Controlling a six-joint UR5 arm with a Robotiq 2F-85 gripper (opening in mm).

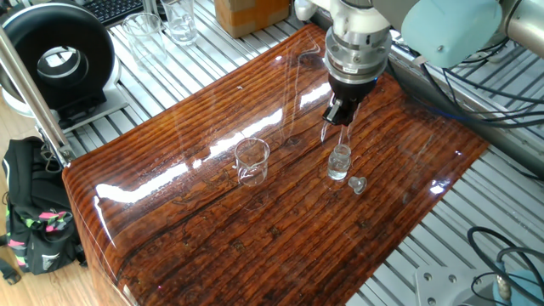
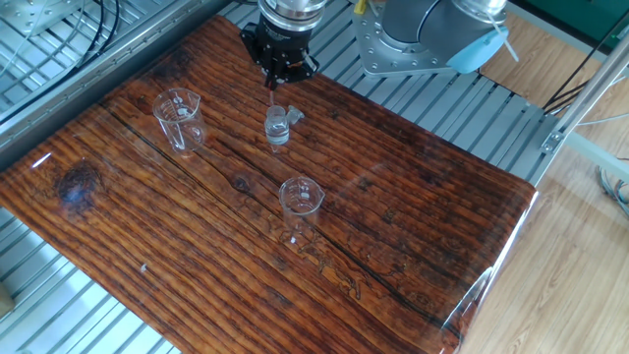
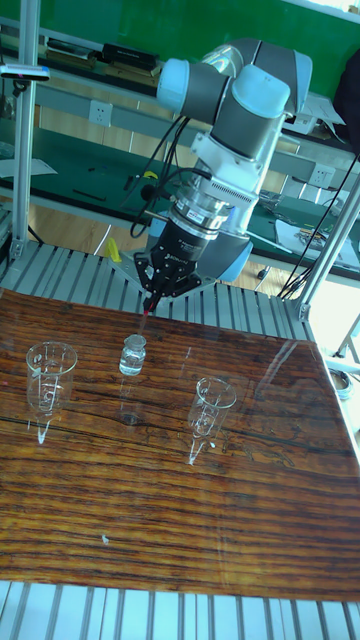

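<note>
A small clear glass bottle (image 1: 338,163) with clear liquid inside stands upright on the glossy wooden table (image 2: 118,226). Beside it lies a clear stopper (image 1: 358,184). Directly over the bottle, my black gripper (image 2: 275,81) points down, its fingers close together. A thin, partly reddish rod or dropper (image 2: 271,96) extends below the fingers towards the bottle's mouth; whether its tip is inside cannot be told. One clear beaker (image 2: 301,200) stands upright to the left of the bottle in the first view; another beaker (image 2: 181,122) stands off to the left in the second view.
More glassware (image 1: 144,38) and a cardboard box (image 1: 251,15) sit on the slatted metal surface behind the table. Cables (image 1: 476,110) run along the right side. Much of the wooden surface around the beakers is bare.
</note>
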